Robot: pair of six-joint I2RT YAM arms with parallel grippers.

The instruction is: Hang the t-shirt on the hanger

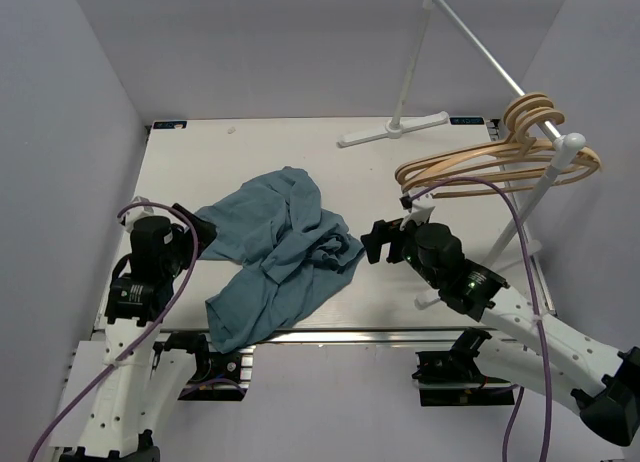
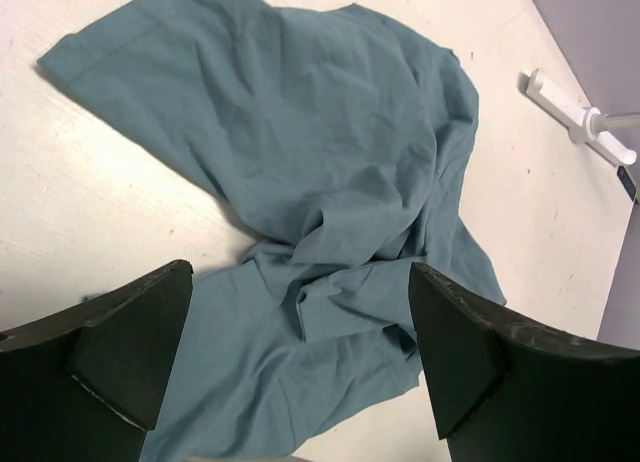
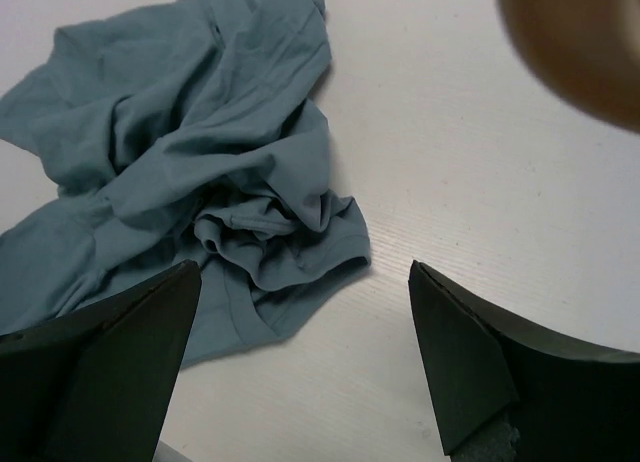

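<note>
A crumpled teal T-shirt [image 1: 275, 252] lies on the white table [image 1: 370, 192], and it fills much of both wrist views. Several wooden hangers [image 1: 450, 167] hang on a white rail at the right, partly blurred at the top corner of the right wrist view. My left gripper stands open above the shirt's left side, nothing between its fingers. My right gripper is open to the right of the shirt, below the hangers in the top view, also empty.
The white rack's foot [image 1: 365, 137] stands at the back of the table, and its near post rises at the right. Bare table shows at the back left and between shirt and rack. Grey walls enclose the sides and back.
</note>
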